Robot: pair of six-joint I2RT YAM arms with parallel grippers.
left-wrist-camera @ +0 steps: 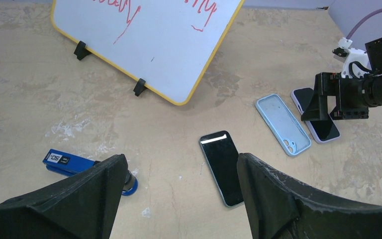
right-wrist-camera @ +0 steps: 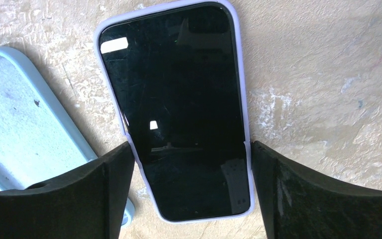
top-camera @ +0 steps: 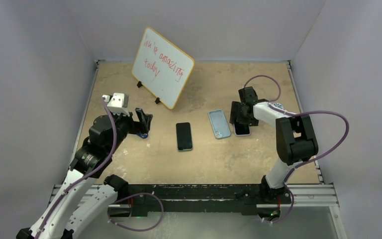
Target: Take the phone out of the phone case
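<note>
A black phone in a lilac case (right-wrist-camera: pixel 179 99) lies flat on the table at the right, under my right gripper (top-camera: pixel 239 115). In the right wrist view my right gripper's fingers stand at both long sides of the cased phone, at its case edges; the fingers are partly apart, and whether they grip it firmly I cannot tell. My left gripper hangs open over the left of the table, nothing between its fingers. A bare black phone (top-camera: pixel 184 136) lies in the middle, and an empty light-blue case (top-camera: pixel 219 124) lies between it and the cased phone.
A whiteboard with red writing (top-camera: pixel 162 67) stands at the back left. A blue stapler-like object (left-wrist-camera: pixel 69 162) lies under my left gripper. A small round item (top-camera: pixel 277 106) is partly hidden behind the right arm. The front of the table is mostly clear.
</note>
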